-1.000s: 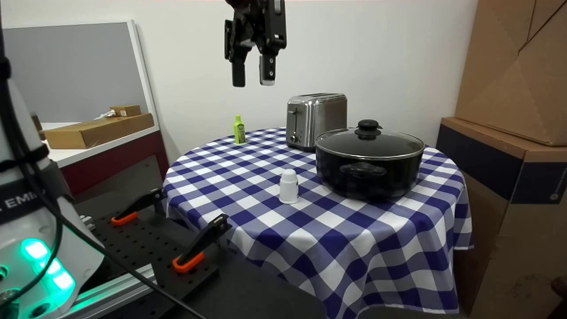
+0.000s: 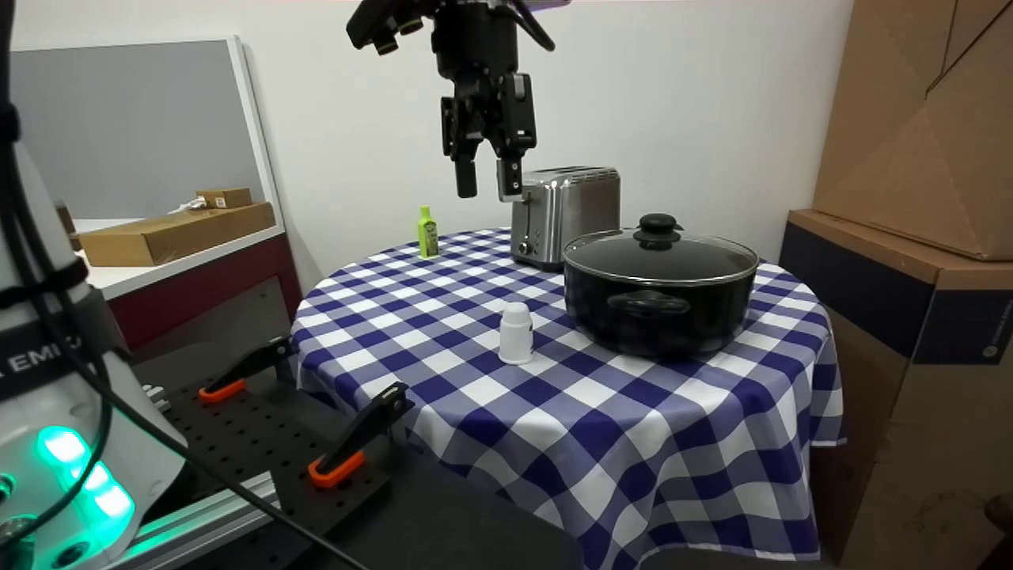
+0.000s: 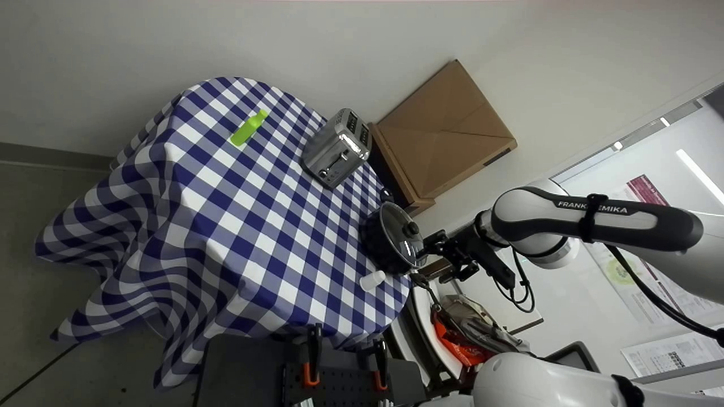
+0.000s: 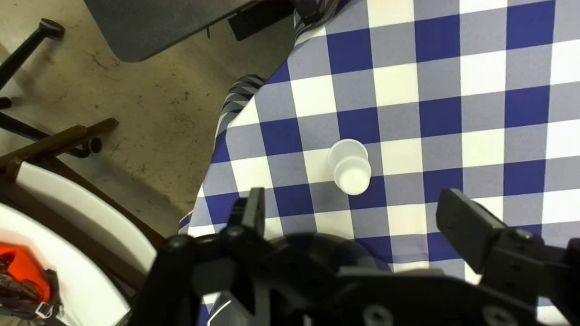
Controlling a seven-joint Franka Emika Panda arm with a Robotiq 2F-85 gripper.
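Above the checked tablecloth (image 2: 408, 361), my gripper (image 2: 489, 188) hangs open with nothing between its fingers. In the wrist view its two dark fingers stand wide apart, one fingertip (image 4: 459, 225) on the right side. A small white bottle (image 2: 515, 334) stands upright on the cloth, well below the gripper. From the wrist I see the white bottle (image 4: 350, 167) from above, ahead of the gap between the fingers. Beside it is a black pot (image 2: 655, 318) with a glass lid (image 2: 608, 255); my gripper hides much of the pot in the wrist view.
A steel toaster (image 2: 565, 214) stands behind the pot. At the table's far side is a green bottle (image 2: 427, 233). Black clamps with orange ends (image 2: 334, 469) sit by the near left edge. Cardboard boxes (image 2: 912, 380) stand at the right. The left half of the table is mostly clear.
My gripper has come lower and moved to the right in exterior view 1, staying open. The white bottle, pot, toaster and green bottle have not moved.
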